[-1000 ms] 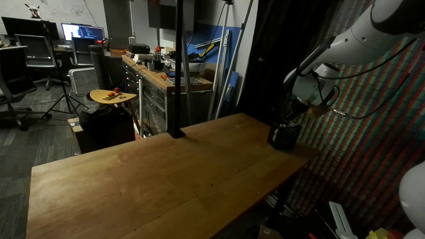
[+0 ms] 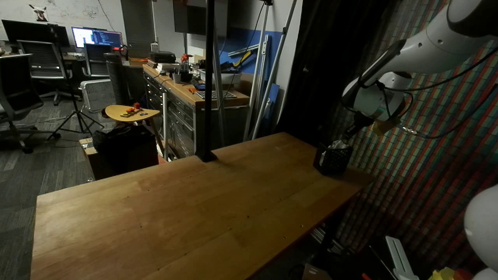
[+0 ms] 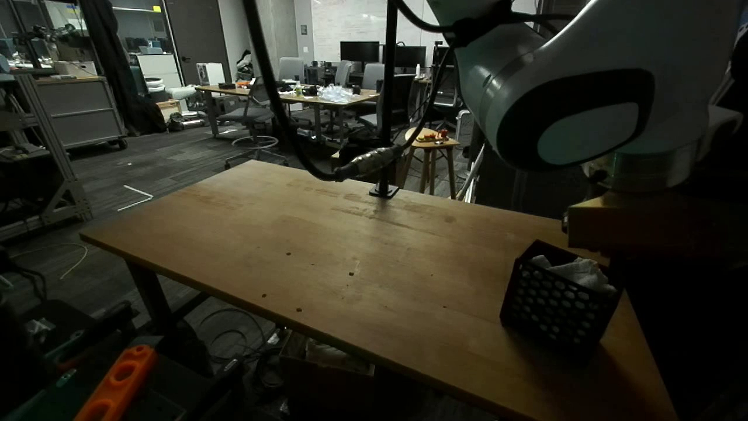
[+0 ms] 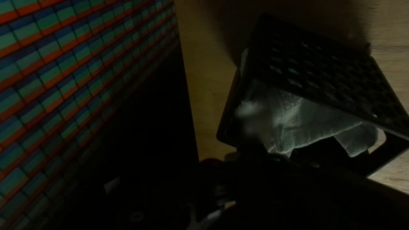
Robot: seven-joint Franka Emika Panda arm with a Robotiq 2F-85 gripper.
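Note:
A black basket (image 2: 332,159) with perforated sides stands upright at the table's right end. Inside it lies a crumpled pale cloth (image 3: 576,272), part of it rising to the rim. My gripper (image 2: 347,137) points down at the basket's top, on the side toward the patterned curtain. Seen from the wrist, the dark gripper overlaps the basket's edge and the near part of the cloth (image 4: 297,118). It is shut; shadow hides the fingertips' detail, and nothing clearly shows between them. Whether it touches the cloth is unclear.
The wooden table (image 2: 200,210) is otherwise bare, with wide free room away from the basket. A black post (image 2: 208,93) rises at its far edge. The patterned curtain (image 2: 420,140) hangs close beside the arm, and the table's end lies near the basket.
In exterior view 1 the arm and gripper have shifted to the right, toward the curtain, across the basket's top. The basket stands where it was.

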